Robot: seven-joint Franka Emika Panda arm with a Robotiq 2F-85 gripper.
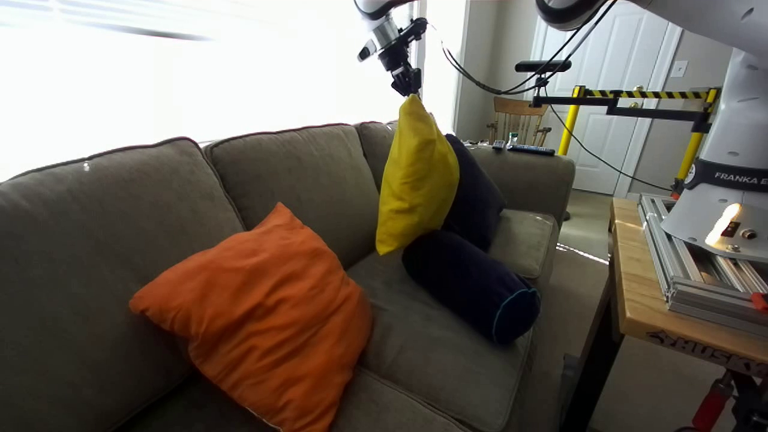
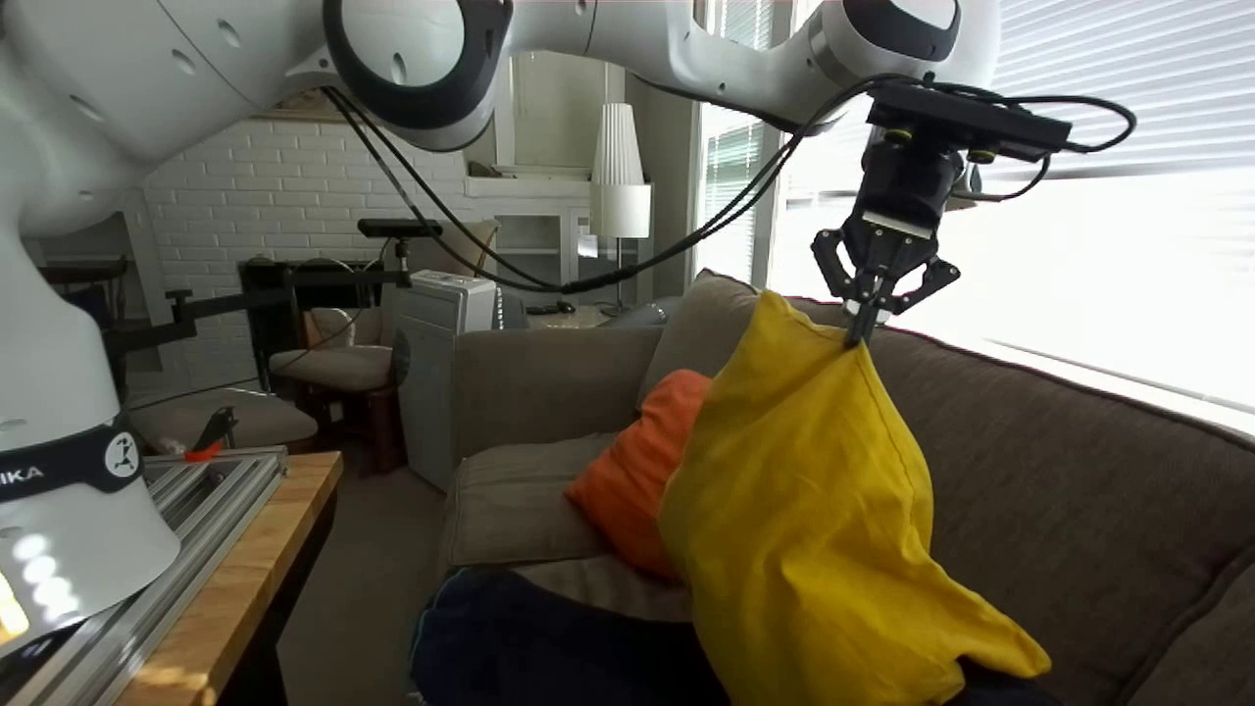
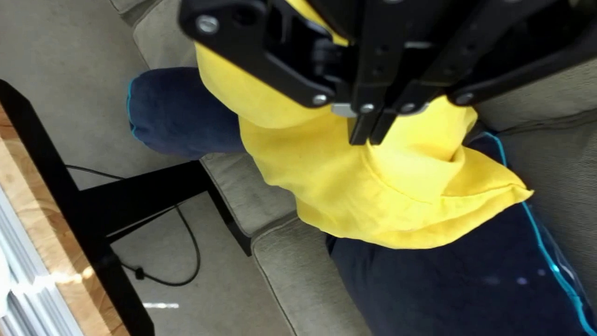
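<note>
A yellow pillow [image 1: 417, 173] hangs upright from its top edge, and my gripper [image 2: 861, 341] is shut on the cloth there. In the wrist view the gripper has its fingertips pressed together over the yellow fabric [image 3: 347, 185]. Beneath and in front of the pillow lies a dark blue bolster [image 1: 471, 284] with a teal-edged end. A dark blue square pillow [image 1: 475, 198] leans behind the yellow one. An orange pillow [image 1: 266, 317] rests against the backrest at the other end of the sofa. Whether the yellow pillow's bottom touches the bolster I cannot tell.
The grey sofa [image 1: 295, 183] runs along a bright window. Bare seat shows between the orange pillow and the bolster. A wooden workbench [image 1: 648, 295] stands before the sofa, and small items, including a remote [image 1: 531, 150], lie on the far armrest.
</note>
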